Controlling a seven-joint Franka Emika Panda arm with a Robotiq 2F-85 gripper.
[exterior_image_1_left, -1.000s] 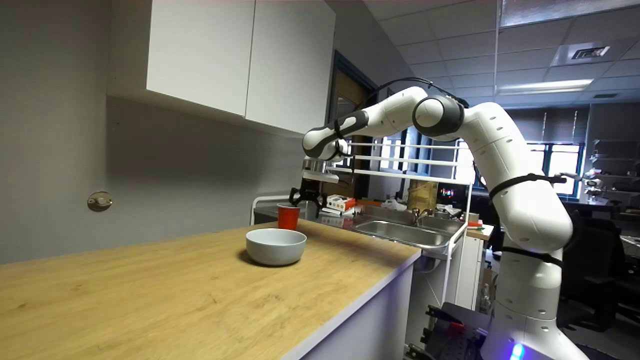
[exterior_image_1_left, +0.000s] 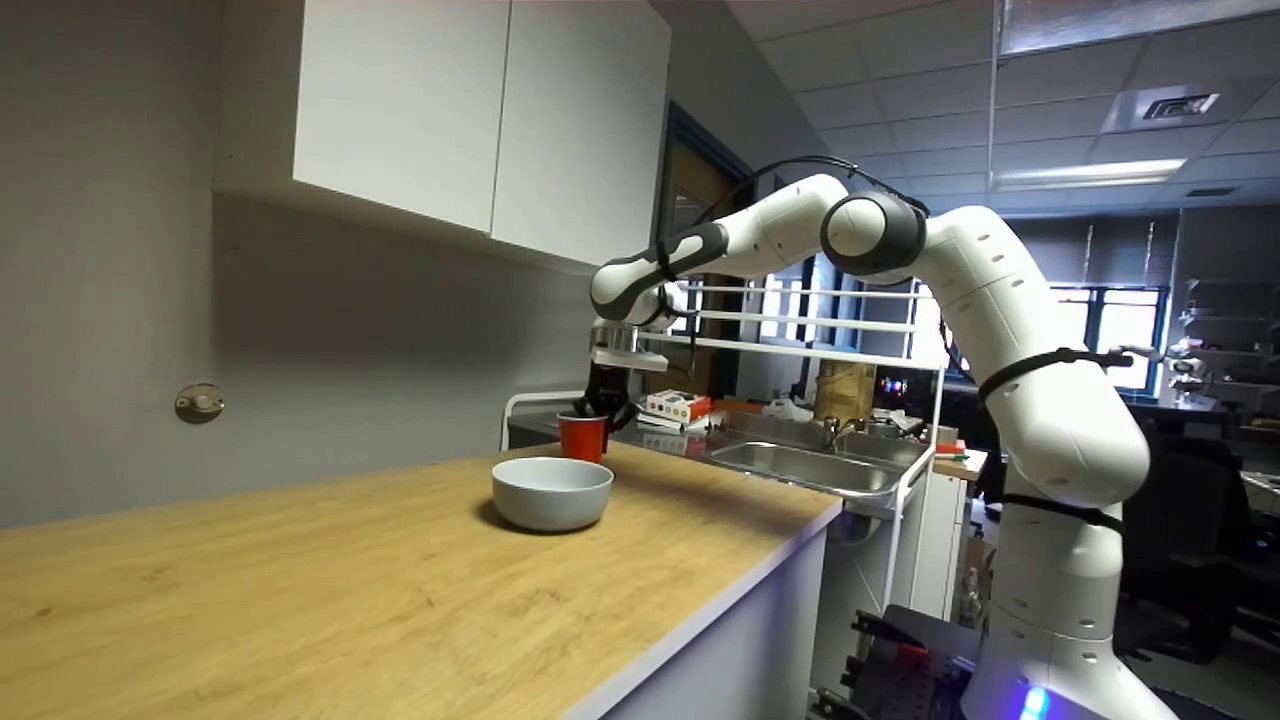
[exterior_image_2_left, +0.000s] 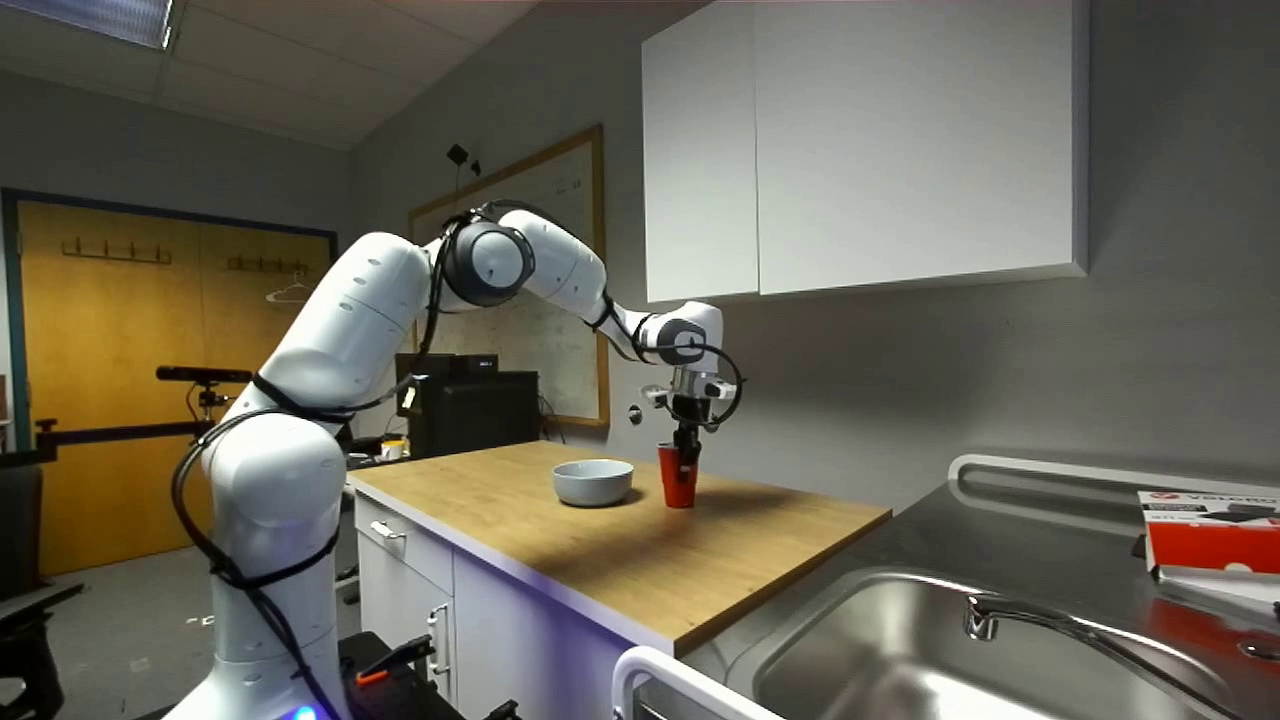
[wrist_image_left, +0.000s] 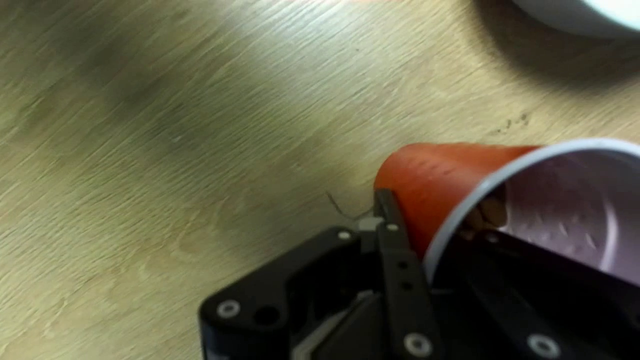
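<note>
A red cup (exterior_image_1_left: 583, 439) with a white inside and rim stands on the wooden counter, behind and to the right of a grey bowl (exterior_image_1_left: 552, 494). In the wrist view, my gripper straddles the wall of the cup (wrist_image_left: 438, 174): one finger (wrist_image_left: 399, 258) lies along the outside, the other reaches into the mouth. The fingers are shut with the thin wall between them. Some brown pieces (wrist_image_left: 489, 211) show inside the cup, partly hidden by the inner finger. From the opposite side, the gripper (exterior_image_2_left: 687, 450) appears at the rim of the cup (exterior_image_2_left: 678, 486).
The bowl (exterior_image_2_left: 593, 482) sits close by on the counter. Beyond the counter's end lies a metal sink (exterior_image_2_left: 888, 624) with a faucet (exterior_image_2_left: 1020, 614). White cabinets (exterior_image_1_left: 480, 120) hang overhead. The near part of the counter (exterior_image_1_left: 300, 600) is bare.
My gripper has moved left and down, going from spread fingers above the cup to shut at its wall. The cup has shifted slightly right. The bowl has stayed put.
</note>
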